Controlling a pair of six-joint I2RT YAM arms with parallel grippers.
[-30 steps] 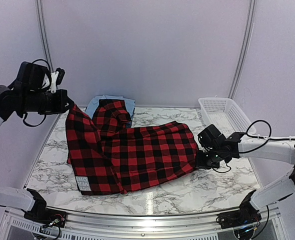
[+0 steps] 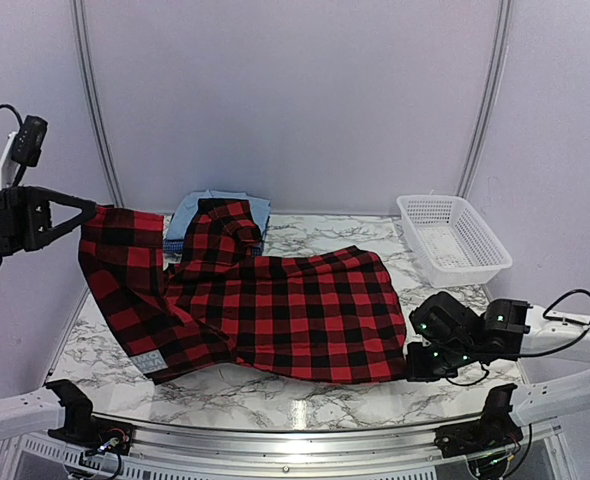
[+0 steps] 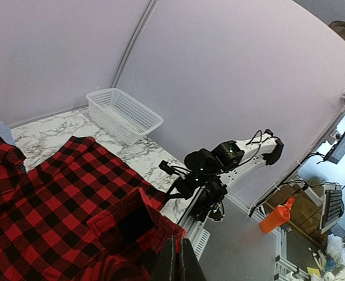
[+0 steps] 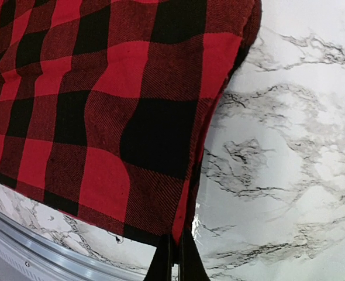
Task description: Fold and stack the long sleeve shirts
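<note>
A red-and-black checked shirt (image 2: pixel 295 310) lies spread across the marble table, one part lifted at the left by my left gripper (image 2: pixel 87 212), which is shut on its cloth high above the table. The left wrist view shows that cloth at the fingertips (image 3: pixel 176 246). My right gripper (image 2: pixel 411 362) is low at the shirt's near right corner; in the right wrist view the right gripper is shut on the hem. Behind the shirt at back left, a folded blue stack (image 2: pixel 190 212) is partly covered by a checked sleeve.
A white plastic basket (image 2: pixel 453 240) stands empty at the back right. Bare marble (image 2: pixel 315 230) shows along the back and front edges of the table. Walls enclose the sides and back.
My left gripper has moved further left, drawing the lifted cloth with it. My right gripper has moved toward the front, pulling the shirt's right corner nearer the table's front.
</note>
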